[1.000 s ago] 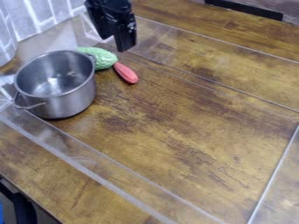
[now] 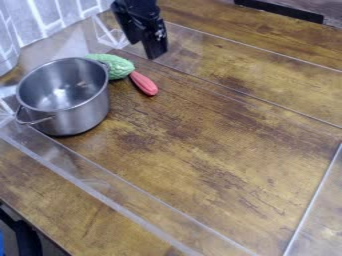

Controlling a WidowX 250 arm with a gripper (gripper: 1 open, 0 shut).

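Observation:
A black gripper (image 2: 151,42) hangs at the top of the view, above and behind the vegetables; whether it is open or shut is hard to tell. A steel pot (image 2: 63,99) with side handles stands at the left. Behind it lies a green, bumpy vegetable (image 2: 112,66), and right of that a pink, elongated object (image 2: 143,83).
The wooden table (image 2: 221,145) is clear through the middle and right, with transparent strips or edging along it. A crumpled pale sheet (image 2: 30,30) covers the back left, and a dark ledge (image 2: 278,9) runs at the back right.
The gripper has moved slightly right. The pot and vegetables have not visibly moved.

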